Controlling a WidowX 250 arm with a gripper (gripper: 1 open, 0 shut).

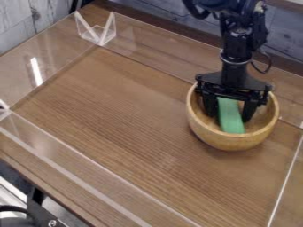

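A wooden bowl (211, 133) sits on the table at the right, with a green elongated object (231, 122) inside it. My black gripper (231, 99) is lowered into the bowl from above, its fingers at either side of the green object's upper part. Whether they touch it or are closed on it is hard to tell.
A clear wire or plastic holder (97, 27) stands at the back left near the table (106, 106) edge. The left and front of the tabletop are clear. A grey wall lies beyond the far edge.
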